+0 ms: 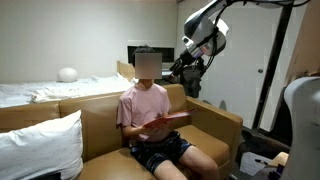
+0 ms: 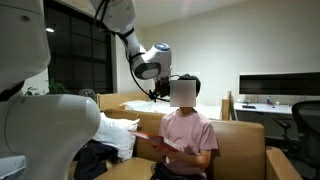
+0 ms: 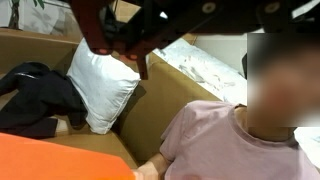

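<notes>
My gripper [image 1: 178,71] hangs in the air beside the seated person's head, at the end of the white arm [image 1: 205,38]. In the wrist view its dark, blurred parts fill the top edge; the fingers stand open and I see nothing held in them. A person in a pink T-shirt [image 1: 146,103] sits on the tan sofa with a red-orange folder or book [image 1: 165,124] in their hands. Close to the wrist camera, that folder [image 3: 60,160] shows as a flat orange surface at the lower left, apart from the gripper.
The tan sofa [image 1: 100,112] spans the room, with a white pillow [image 1: 42,148] at one end and dark clothing [image 3: 45,98] beside it. Behind the sofa is a white bed [image 1: 30,92]. A desk with a monitor [image 2: 268,88] stands farther back.
</notes>
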